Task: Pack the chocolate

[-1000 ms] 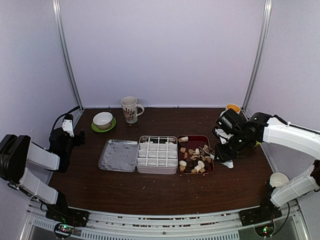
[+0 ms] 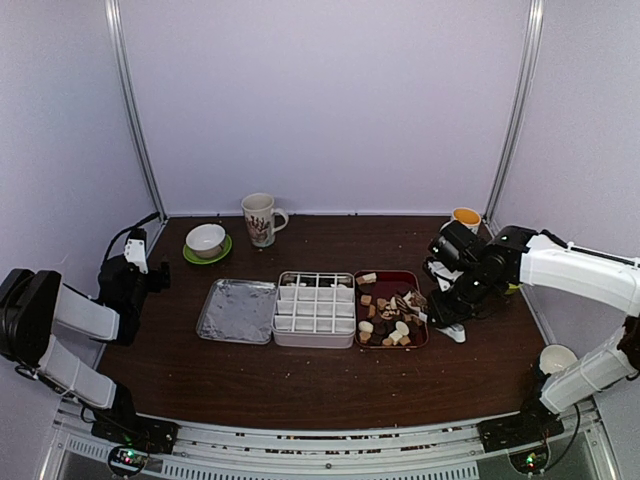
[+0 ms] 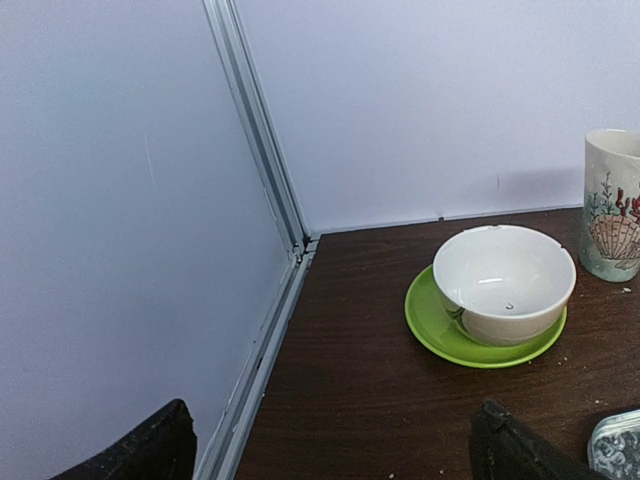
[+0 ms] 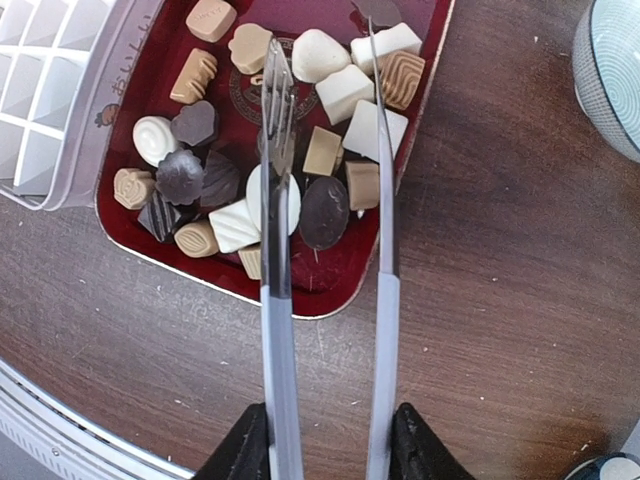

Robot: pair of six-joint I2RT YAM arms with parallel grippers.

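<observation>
Assorted chocolates fill the red tray [image 2: 365, 340], right of a white compartment box [image 2: 313, 335]; a metal lid [image 2: 235, 310] lies left of it. My right gripper [image 2: 425, 308] holds long metal tong-like tips over the tray; in the right wrist view the tips [image 4: 280, 200] stand apart above the chocolates, and I cannot tell that any chocolate is between them. My left gripper [image 2: 155, 275] is at the far left, open and empty, with its two fingers [image 3: 140, 450] at the bottom of its view.
A white bowl [image 2: 206, 238] on a green saucer and a mug [image 2: 258, 220] stand at the back left. An orange-rimmed cup [image 2: 466, 214] is at the back right, partly hidden by the right arm. The front of the table is clear.
The right arm has shifted very slightly over the chocolate tray. The left arm and the objects look unchanged.
</observation>
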